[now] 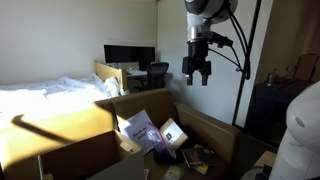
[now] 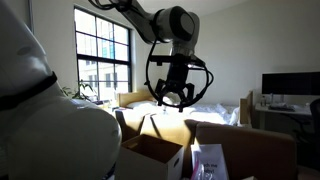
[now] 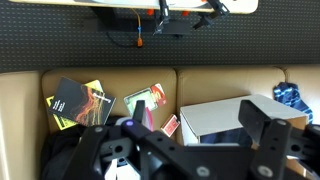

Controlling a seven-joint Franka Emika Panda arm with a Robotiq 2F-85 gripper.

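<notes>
My gripper (image 1: 197, 77) hangs in the air above the brown sofa (image 1: 220, 135), with its fingertips apart and nothing visible between them. The side exterior view also shows the gripper (image 2: 173, 97) high over the seat, clear of everything. From the wrist, the gripper is over the seat, where dark books or cards (image 3: 75, 103) lie to the left and a green-edged booklet (image 3: 146, 99) lies near the middle. A white-edged open box (image 3: 230, 113) stands on the right. White printed sheets (image 1: 140, 130) lean on the sofa back beside a white card (image 1: 174, 134).
Black cloth (image 3: 62, 152) lies at the lower left of the wrist view, and blue patterned cloth (image 3: 291, 97) sits beyond the box. Behind the sofa are a bed (image 1: 55, 95), a desk chair (image 1: 158, 74) and a monitor (image 1: 130, 54). Air around the gripper is free.
</notes>
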